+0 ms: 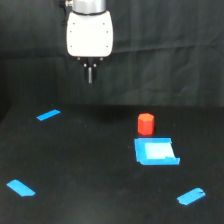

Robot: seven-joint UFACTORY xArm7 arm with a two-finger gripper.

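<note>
High at the upper left of the view hangs my white robot hand, its gripper (90, 74) pointing down in the air, well above the dark table. The fingers are small and dark against the black backdrop, so how they stand is unclear, and no held object can be made out. Right of centre, a red block (146, 124) rests on the black table surface (90, 160), far below and to the right of my gripper. Just in front of the block lies a white patch (158, 151) edged with blue tape (138, 148).
Separate strips of blue tape lie flat on the table: one at the far left (48, 115), another at the near left (20, 188), a third at the near right (191, 196). A dark curtain (165, 60) closes off the back. The table's middle and left are clear.
</note>
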